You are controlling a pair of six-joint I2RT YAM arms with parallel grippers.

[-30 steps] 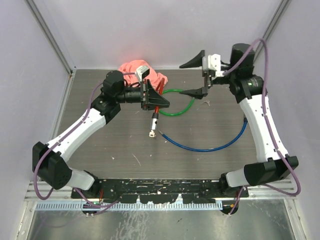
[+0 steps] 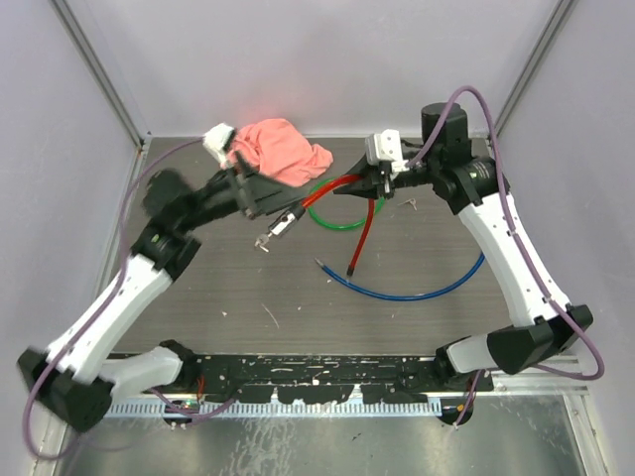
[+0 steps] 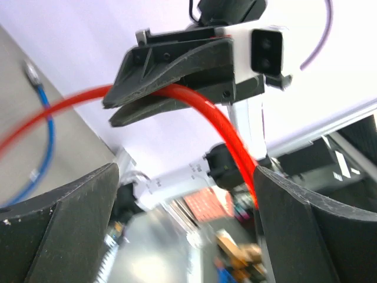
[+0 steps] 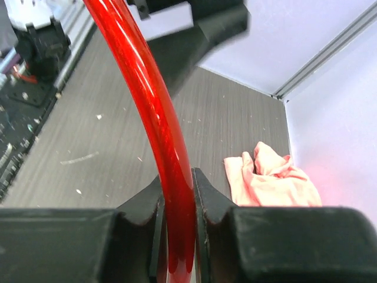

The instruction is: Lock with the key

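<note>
A red cable lock (image 2: pixel 366 233) hangs from my right gripper (image 2: pixel 345 185), which is shut on its middle. One arm of the cable slants left to a silver lock head (image 2: pixel 286 220) with a small key (image 2: pixel 263 241) at its tip; the other hangs to a dark end (image 2: pixel 351 268). In the right wrist view the red cable (image 4: pixel 171 171) runs between the black fingers. My left gripper (image 2: pixel 273 193) is open, blurred, close to the lock-head side. The left wrist view shows its spread fingers (image 3: pixel 65 230), nothing clamped between them.
Lying on the table (image 2: pixel 218 288) are a blue cable (image 2: pixel 397 297), a green cable (image 2: pixel 332 226) and a small metal piece (image 2: pixel 409 203). A pink cloth (image 2: pixel 278 149) sits at the back. Front left table is clear.
The right gripper has come in from the right and closed on the red cable. The left gripper has let go and moved left. The lock head has swung left.
</note>
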